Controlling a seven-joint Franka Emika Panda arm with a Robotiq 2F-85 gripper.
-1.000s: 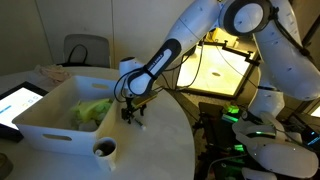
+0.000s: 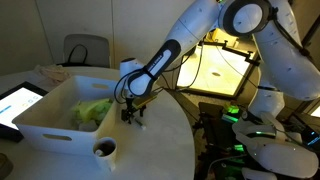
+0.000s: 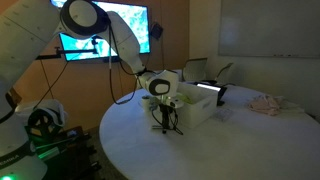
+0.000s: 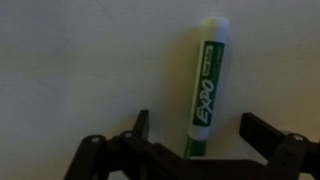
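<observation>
A green-and-white Expo marker lies on the white table, running lengthwise between the two black fingers in the wrist view. My gripper is open around it, with a gap on each side and neither finger touching. The marker's lower end passes out of sight behind the gripper body. From outside, the gripper points down close to the tabletop, just right of the white box. In the other exterior view the gripper hangs low in front of the box; the marker is hard to make out there.
A white open box holding a green item stands beside the gripper. A mug sits near the table's front. Pinkish cloth lies farther along the table. The table's right part is clear.
</observation>
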